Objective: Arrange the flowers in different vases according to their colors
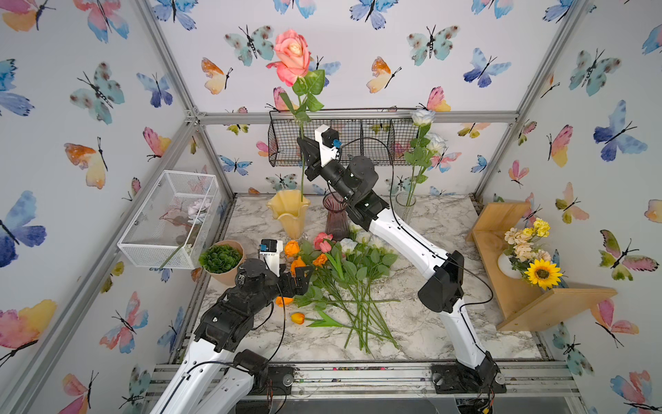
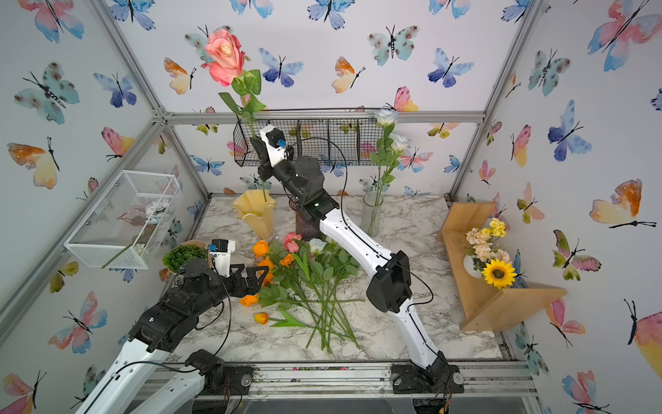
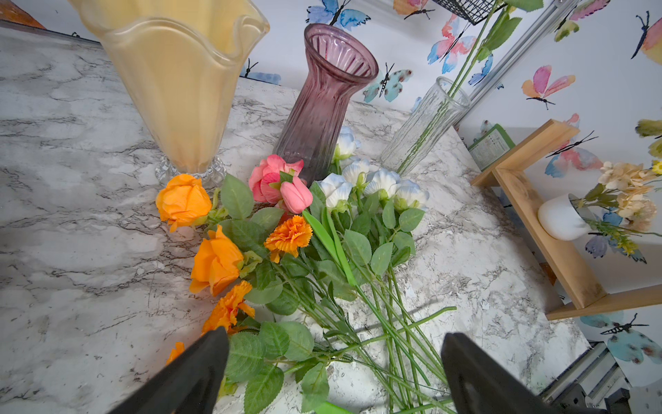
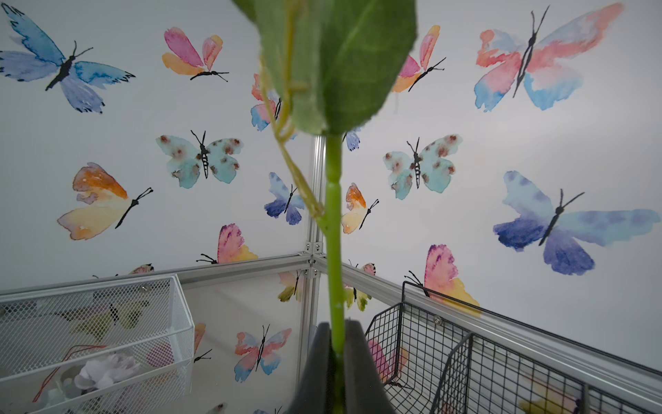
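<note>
A pink rose (image 1: 291, 55) stands nearly upright high at the back, with my right gripper shut on its green stem. In the top left view its stem runs down toward the yellow vase (image 1: 295, 217); whether the tip is inside the rim I cannot tell. The purple vase (image 3: 324, 103) appears empty in the left wrist view. White roses (image 1: 423, 118) stand in the clear vase (image 3: 427, 124). Orange flowers (image 3: 215, 262), pink flowers (image 3: 274, 180) and white-blue flowers (image 3: 382, 183) lie on the table. My left gripper (image 1: 303, 276) is open beside them, holding nothing.
A potted green plant (image 1: 220, 258) stands at the left, near the white mesh basket (image 1: 158, 248). A black wire basket (image 1: 344, 145) hangs on the back wall. The wooden shelf (image 1: 507, 272) holds a small flower pot at the right. Marble table (image 1: 455, 214) shows bare beside it.
</note>
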